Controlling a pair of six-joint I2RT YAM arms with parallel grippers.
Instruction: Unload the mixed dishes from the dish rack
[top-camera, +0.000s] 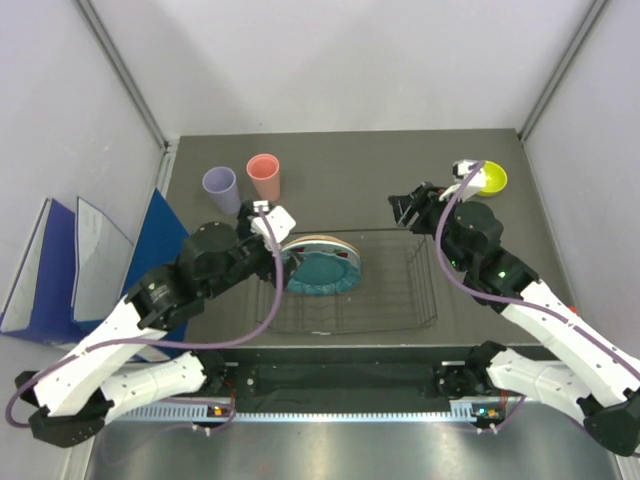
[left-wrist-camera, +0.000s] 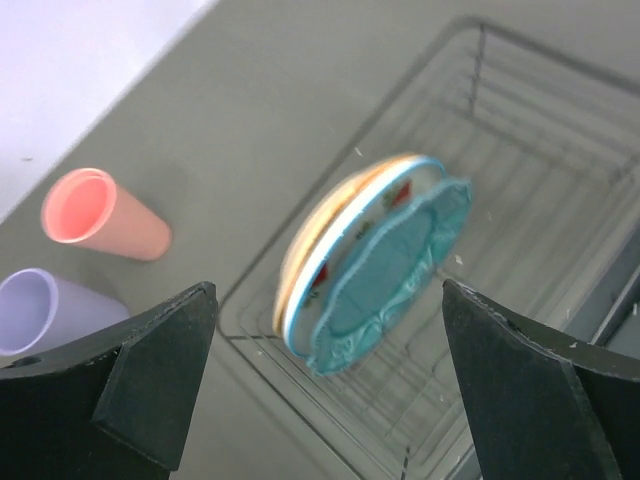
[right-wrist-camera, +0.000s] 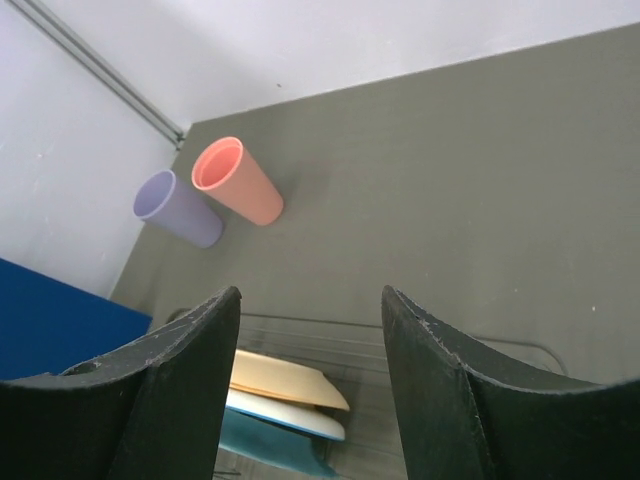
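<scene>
A wire dish rack (top-camera: 395, 310) holds a cluster of upright plates at its left: a teal scalloped plate (left-wrist-camera: 390, 270), a white one with red marks (left-wrist-camera: 332, 240) and a cream one (right-wrist-camera: 290, 380). My left gripper (top-camera: 268, 250) hangs at the rack's left side, open, with the plates between and beyond its fingers in its wrist view. My right gripper (top-camera: 410, 210) is over the rack's back right corner, its fingers apart and nothing visible between them.
A pink cup (top-camera: 264, 180) and a purple cup (top-camera: 221, 192) stand behind the rack at left, a yellow bowl (top-camera: 492, 182) at back right. Blue folders (top-camera: 155, 240) line the left wall. The back middle counter is clear.
</scene>
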